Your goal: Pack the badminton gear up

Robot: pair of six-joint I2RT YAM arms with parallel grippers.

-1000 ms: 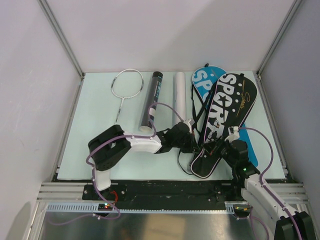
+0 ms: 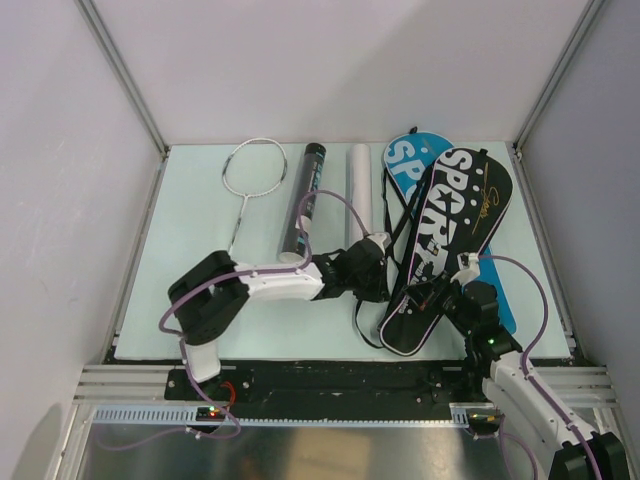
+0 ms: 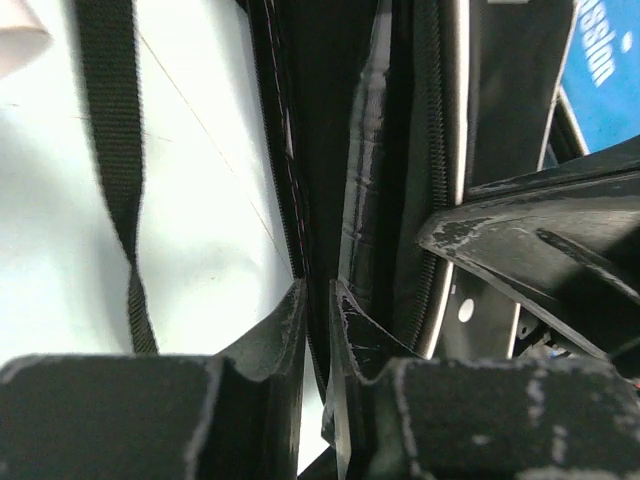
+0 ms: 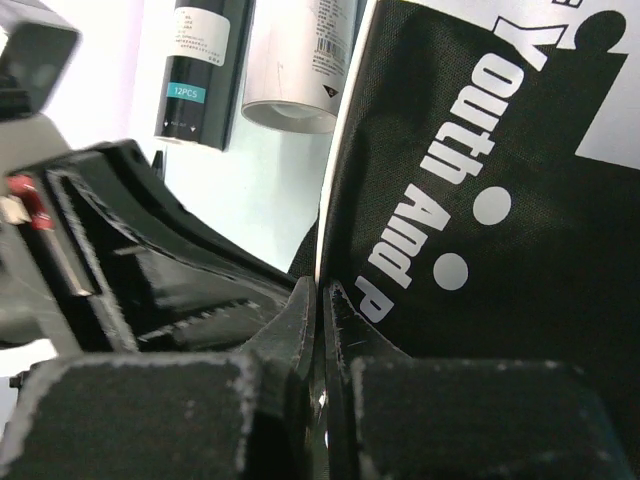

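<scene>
The black racket bag with white lettering lies slanted on the right of the table, partly over a blue racket bag. My right gripper is shut on its piped left edge near the lower end; in the right wrist view the white piping runs in between the fingertips. Beside that edge, on its left, is my left gripper. In the left wrist view its fingers stand slightly apart, close to the bag's dark side and zipper; nothing shows clearly held.
A white racket, a dark shuttlecock tube and a pale tube lie on the left and middle. A black strap hangs loose beside the bag. The table's front left is clear apart from my left arm.
My left gripper has drawn back left from the bag's edge. The right arm and the bags look unmoved.
</scene>
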